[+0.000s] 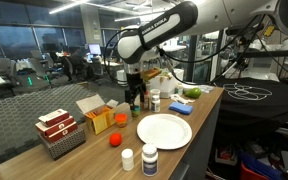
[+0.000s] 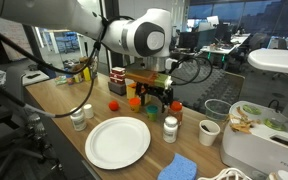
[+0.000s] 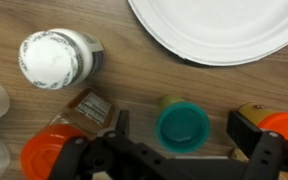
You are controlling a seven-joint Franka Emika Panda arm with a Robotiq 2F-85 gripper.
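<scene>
In the wrist view a small bottle with a green cap (image 3: 183,127) stands upright between the spread fingers of my open gripper. The fingers are apart from it, one on each side. From exterior view 1 the gripper (image 1: 139,99) hangs just above the table, close by the green cap (image 1: 136,109). Exterior view 2 shows the green-capped bottle (image 2: 152,111) as well, with the dark gripper (image 2: 165,99) over it. How far down the fingers reach along the bottle cannot be told.
A white plate (image 3: 224,22) lies beside the bottle. Close to the fingers are an orange-red-capped bottle (image 3: 54,149) and an orange-topped container (image 3: 284,126). A white-lidded jar (image 3: 52,60) stands farther left. Stacked boxes (image 1: 57,129) occupy the table's other end.
</scene>
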